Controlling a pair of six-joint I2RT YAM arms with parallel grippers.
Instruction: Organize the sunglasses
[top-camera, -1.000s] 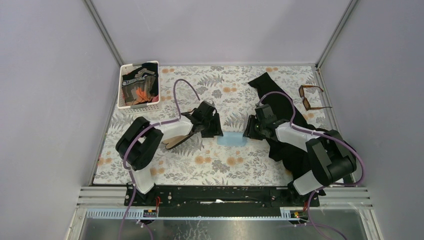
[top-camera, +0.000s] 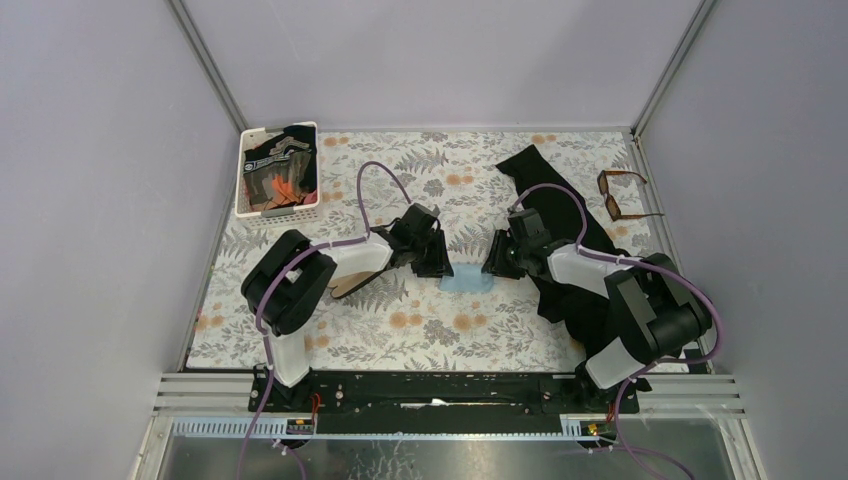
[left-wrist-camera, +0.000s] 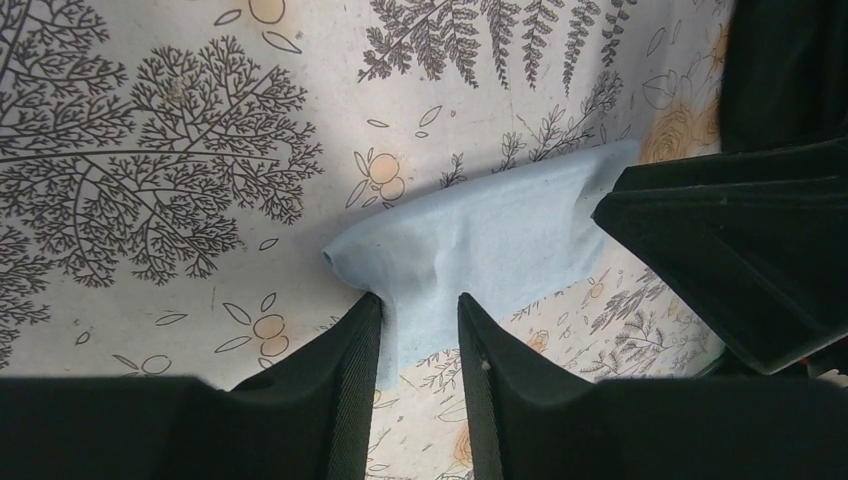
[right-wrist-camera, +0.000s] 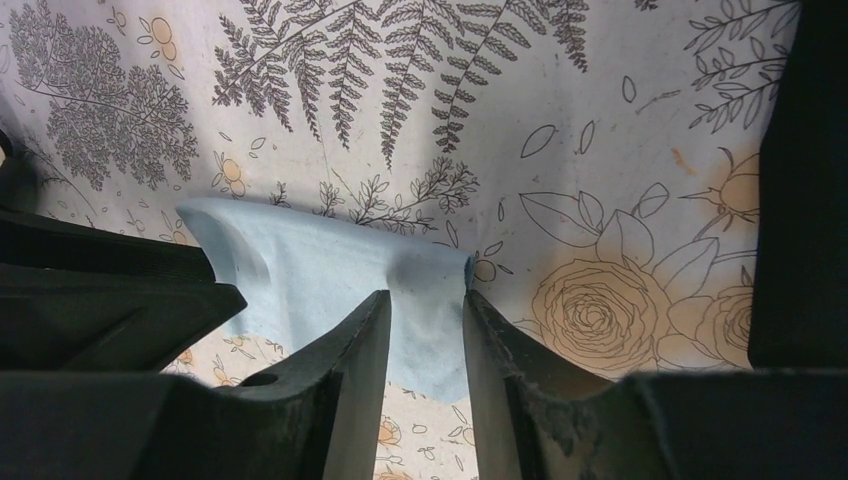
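Brown sunglasses (top-camera: 612, 208) lie at the far right of the table, arms spread. A small light-blue cloth (top-camera: 467, 279) lies in the middle between my two grippers. At its left end, my left gripper is part open, with the cloth's rucked edge between its fingers. My right gripper stands open over the right end, and part of the blue cloth (right-wrist-camera: 330, 275) shows between its fingers. A tan, dark-edged object (top-camera: 348, 287), possibly a case, is partly hidden under the left arm.
A black cloth (top-camera: 553, 200) stretches diagonally under the right arm. The white basket (top-camera: 305, 214) at the back left holds dark and orange fabric. Patterned tabletop is clear at the front middle and back middle.
My left gripper has shifted slightly right onto the cloth's left end, and the cloth looks narrower there. My right gripper has edged slightly left. The sunglasses have not moved.
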